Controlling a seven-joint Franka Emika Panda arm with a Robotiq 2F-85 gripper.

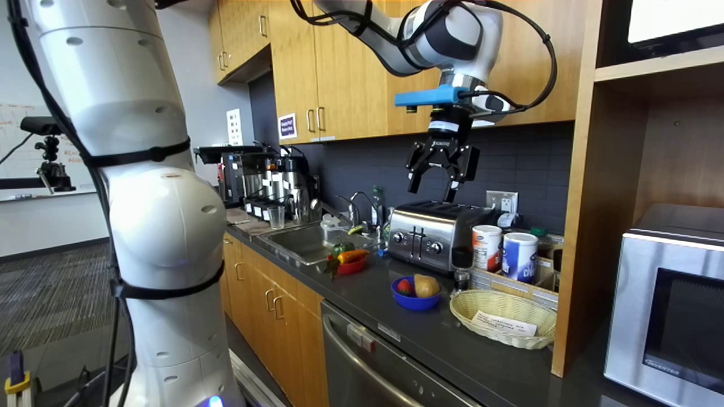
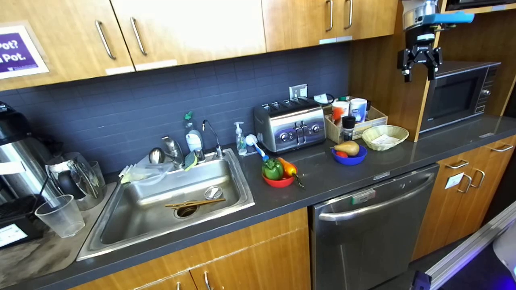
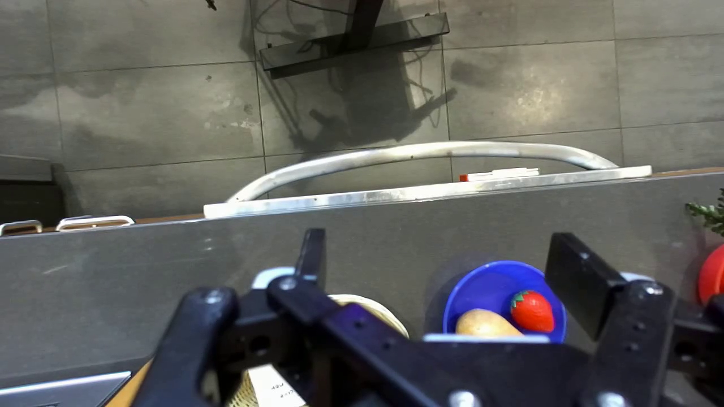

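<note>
High above the counter my gripper stands open, nothing between its fingers; the second exterior view shows the same open gripper. Well below it sits a blue bowl holding a strawberry and a tan pear. A red bowl with a green pepper and an orange pepper stands nearer the sink. To the right of the blue bowl lies a wicker basket with a white paper slip inside. In the wrist view the gripper's fingers partly cover this basket.
A steel toaster stands by the back wall, beside a box of canisters. The sink lies to the left, a microwave to the right behind a wooden panel. The counter's front strip is mostly clear.
</note>
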